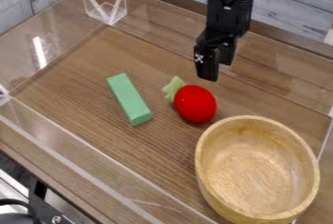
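Observation:
My black gripper [208, 64] hangs from the arm at the top centre, open, with nothing between its fingers. It is above and behind a red round object [196, 104] with a green leafy top, resembling a strawberry or tomato, on the wooden surface. A light green rectangular block [129, 99] lies to its left. A wide tan bowl [255, 215] sits at the lower right.
The wooden table [78, 121] has clear room at the left and on the right behind the bowl. A clear plastic object [104, 4] stands at the back left. A black cable lies at the lower-left edge.

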